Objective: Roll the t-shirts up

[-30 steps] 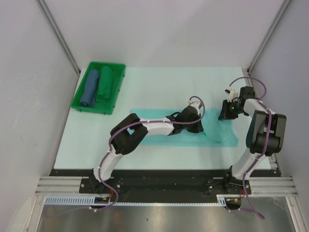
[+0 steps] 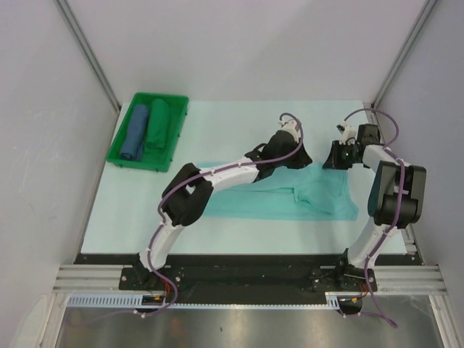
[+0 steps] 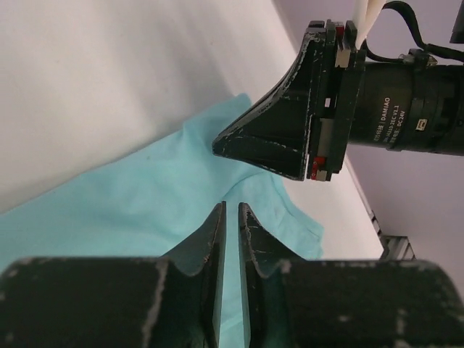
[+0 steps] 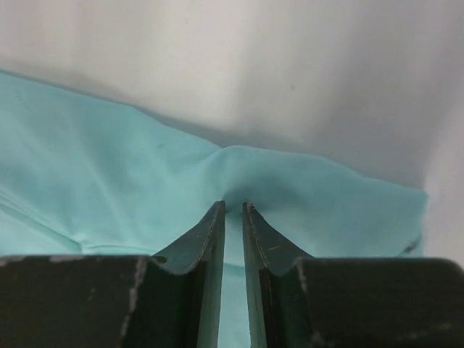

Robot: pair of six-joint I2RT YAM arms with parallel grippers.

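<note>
A teal t-shirt (image 2: 246,208) lies on the white table, folded into a long flat strip with a loose, wrinkled flap at its right end. At the flap's far edge, my left gripper (image 2: 309,164) is shut to a narrow gap, teal cloth showing between its fingers; a crease runs from its tips in the left wrist view (image 3: 233,206). Just to its right, over the same far edge, stands my right gripper (image 2: 328,167). In the right wrist view its fingers (image 4: 212,232) are slightly apart above rumpled teal cloth. The arms partly cover the shirt.
A green basket (image 2: 140,164) at the back left holds a rolled blue shirt (image 2: 135,132) and a rolled green shirt (image 2: 157,125). Bare white table (image 2: 225,127) lies beyond the t-shirt, and the front strip is clear.
My left gripper has moved from the shirt's middle to the far edge. The right gripper went slightly left toward it. The flap's cloth has shifted a little.
</note>
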